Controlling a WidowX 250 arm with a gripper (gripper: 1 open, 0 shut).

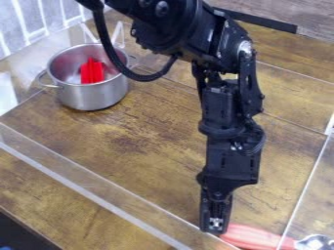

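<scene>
My black gripper (pixel 216 217) points straight down at the bottom of the view, its fingertips low at the left end of a red-handled tool (pixel 259 239) with a metal head at the right. The fingers look close together; whether they touch the handle I cannot tell. A steel pot (pixel 68 90) at the upper left holds a red object (pixel 92 70).
The wooden table (pixel 111 156) is clear in the middle and left. A pale transparent strip crosses its lower left, and a white railing stands behind the pot.
</scene>
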